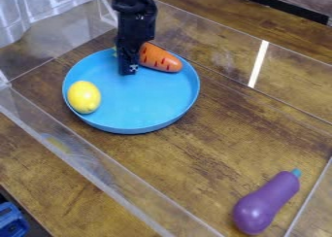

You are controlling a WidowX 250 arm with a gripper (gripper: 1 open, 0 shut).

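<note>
A blue plate (pixel 136 105) lies on the wooden surface, holding a yellow lemon-like toy (pixel 83 97) at its left and an orange carrot (pixel 159 58) at its back right. My black gripper (pixel 127 62) reaches down from the top over the back of the plate, just left of the carrot. Its fingertips are dark and small; it looks shut, and I see nothing clearly held between them. A purple eggplant (pixel 266 201) lies apart at the front right.
A transparent wall (pixel 78 163) runs along the left side, with a blue object (pixel 8 221) beyond it at bottom left. The wooden surface (pixel 240 115) right of the plate is clear.
</note>
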